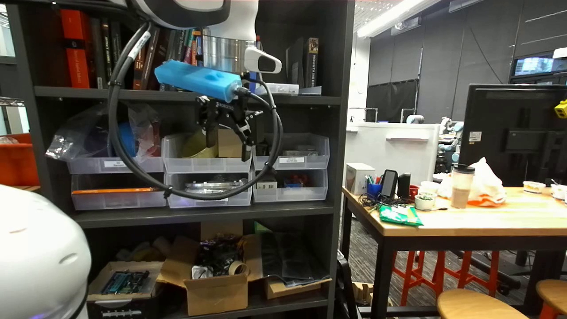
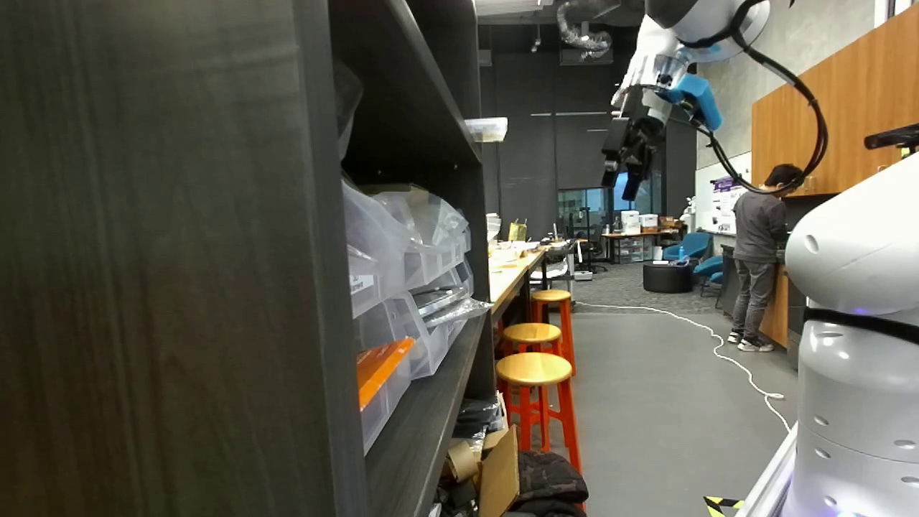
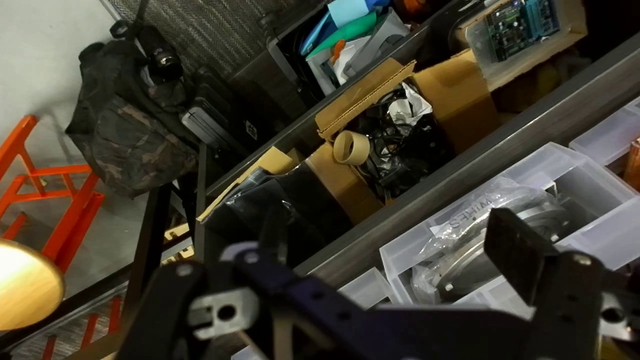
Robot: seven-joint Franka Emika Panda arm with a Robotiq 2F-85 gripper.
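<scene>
My gripper (image 1: pixel 230 149) hangs in front of the dark shelf unit, its fingers spread apart and nothing between them. In exterior view 2 the gripper (image 2: pixel 622 184) is in free air, well to the right of the shelves. The wrist view shows one black finger (image 3: pixel 519 255) in front of a clear bin (image 3: pixel 396 264) that holds plastic-wrapped metal rings (image 3: pixel 480 258). Exterior view 1 has clear bins (image 1: pixel 207 165) stacked two high on the middle shelf. An orange flat item (image 1: pixel 114 190) lies in the lower left bin.
Books (image 1: pixel 79 48) fill the upper shelf. An open cardboard box (image 1: pixel 218 295) with cables and a tape roll sits on the lower shelf. A wooden table (image 1: pixel 478 226) bearing cups and bags stands to the right, with stools (image 2: pixel 534 369) beside it. Open floor (image 2: pixel 655 388) lies between shelves and robot base.
</scene>
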